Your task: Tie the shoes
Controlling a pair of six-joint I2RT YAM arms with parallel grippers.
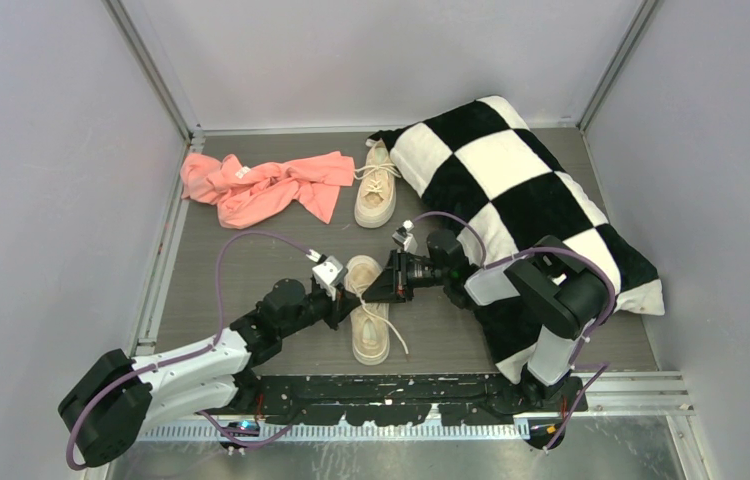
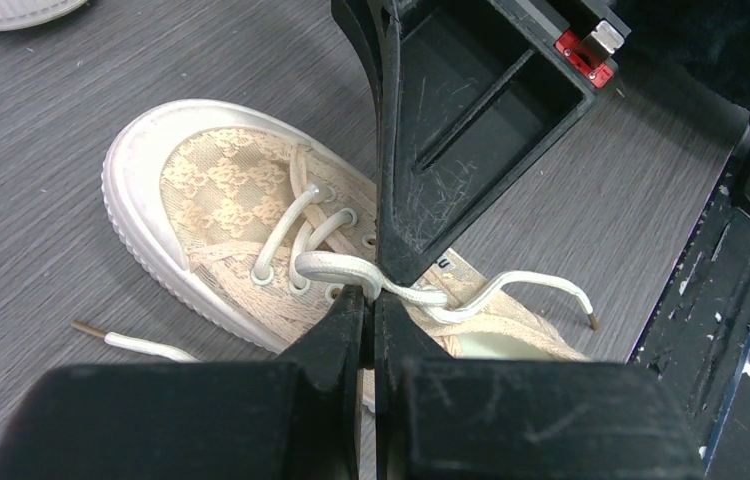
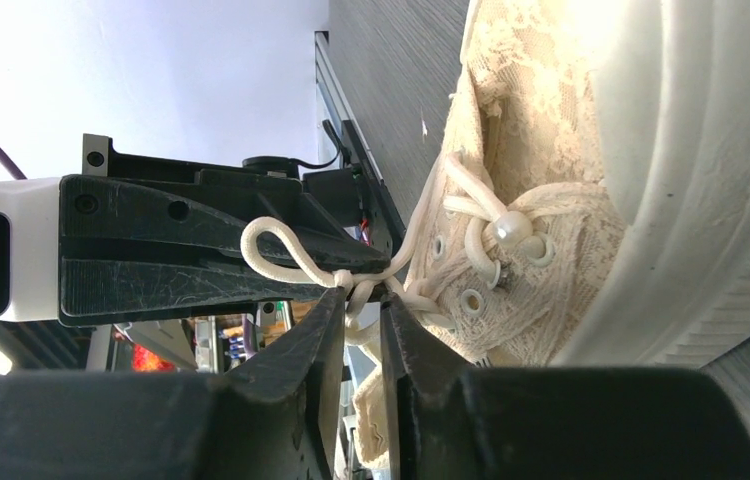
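The near cream lace-up shoe (image 1: 369,340) (image 2: 216,200) lies lengthwise between the grippers. My left gripper (image 1: 353,298) is shut on the white lace (image 2: 336,268), which loops over its fingertips at the shoe's eyelets. My right gripper (image 1: 371,295) meets it over the shoe, its fingers slightly apart with lace between or just behind the tips; whether they grip it is unclear. Loose lace ends lie beside the shoe. A second cream shoe (image 1: 376,200) sits farther back, its laces loose across it.
A pink cloth (image 1: 261,185) lies at the back left. A black-and-white checkered pillow (image 1: 501,160) covers the right side, touching the back shoe. Bare floor (image 1: 211,270) shows at left and centre, bounded by walls.
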